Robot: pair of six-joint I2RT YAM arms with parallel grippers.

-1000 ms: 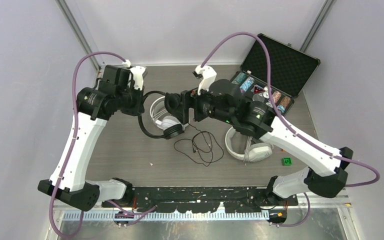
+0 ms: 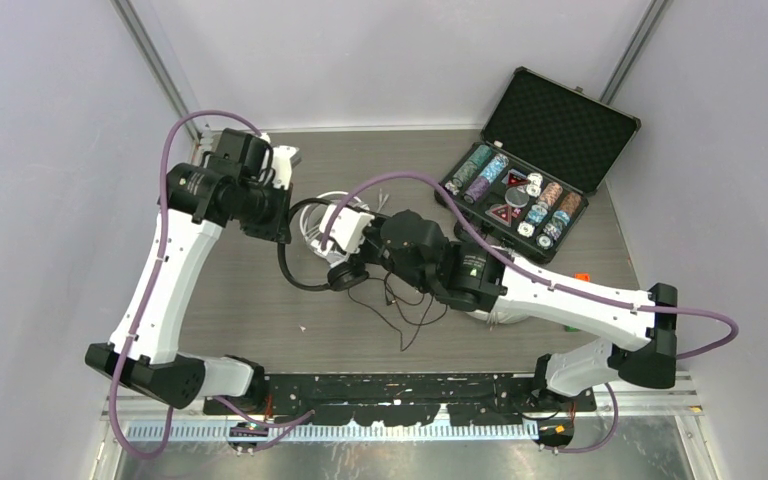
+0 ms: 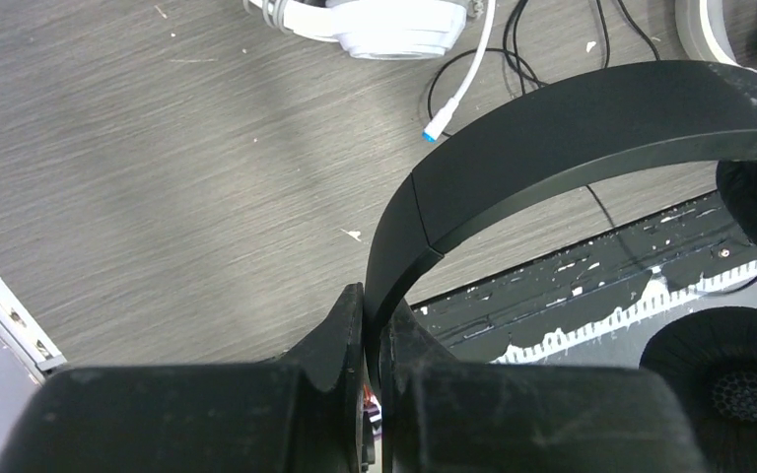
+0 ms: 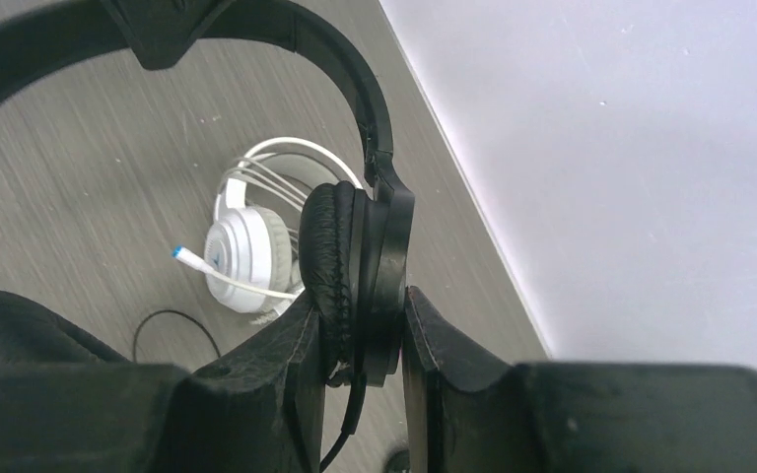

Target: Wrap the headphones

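Observation:
The black headphones hang above the table between my two arms. My left gripper is shut on the headband [image 3: 552,138]. At the other side, my right gripper is shut on one ear cup [image 4: 335,266], its fingers on either side of the cup. A cord [image 4: 352,419] runs down from that cup's lower edge. The second ear cup [image 2: 345,276] hangs free, nearer the front of the table. Below lies the loosely looped thin black cable [image 2: 405,325] on the tabletop. My right gripper and forearm hide the gripped cup from above.
White headphones [image 4: 246,246] with a bundled white cord lie under the raised pair. Another white pair [image 2: 500,317] is mostly covered by my right arm. An open case of poker chips [image 2: 515,198] stands at the back right. The table's front left [image 2: 250,330] is clear.
My right gripper has swung and turned toward the left and front, and its arm now covers more of the right white headphones. The black cable's loops have shifted. My left arm has barely moved.

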